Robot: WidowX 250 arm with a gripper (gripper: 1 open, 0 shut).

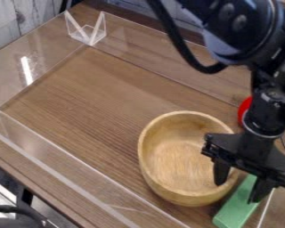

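The black gripper (238,169) is at the lower right, over the right rim of a wooden bowl (166,153) and the upper end of a green oblong object (235,210). Its fingers are apart and hold nothing. A red object (245,110) is partly hidden behind the arm.
The wooden table (85,107) is clear to the left of the bowl. A clear wire-like holder (88,28) stands at the top left. The table's edge runs along the lower left, with dark cables beyond it.
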